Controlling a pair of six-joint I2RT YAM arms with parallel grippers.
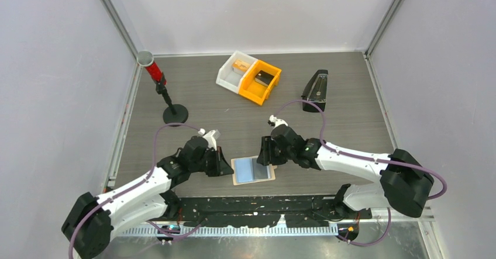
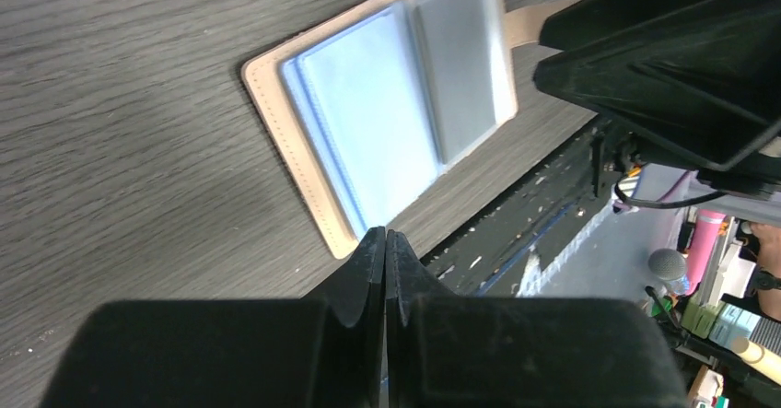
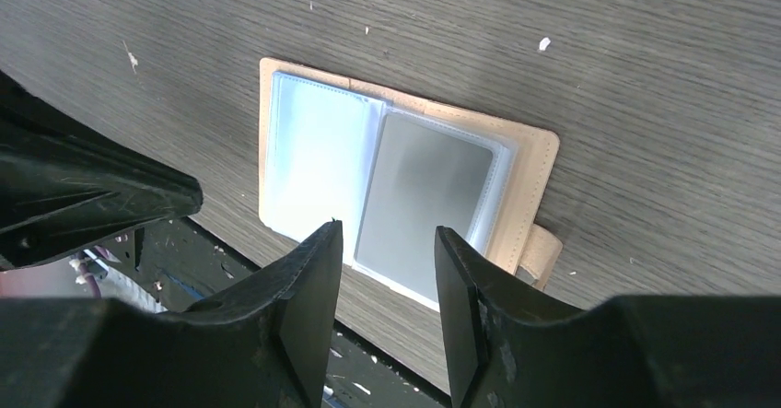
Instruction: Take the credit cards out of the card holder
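Observation:
An opened tan card holder (image 1: 252,180) lies flat near the table's front edge. Its left half has clear sleeves over a pale blue card (image 2: 370,104); under the right half's sleeve is a grey card (image 3: 425,192). A strap tab (image 3: 539,253) sticks out from the holder's right side. My left gripper is shut, with nothing visible between its fingers, and its tips are by the holder's left side. The right gripper stands open over the grey half, its fingers apart and nothing between them.
White (image 1: 228,79) and orange (image 1: 254,89) bins stand at the back, with small boxes inside. A red-topped stand (image 1: 175,114) is at the left, a black metronome-shaped object (image 1: 316,89) at the right. The middle of the table is free.

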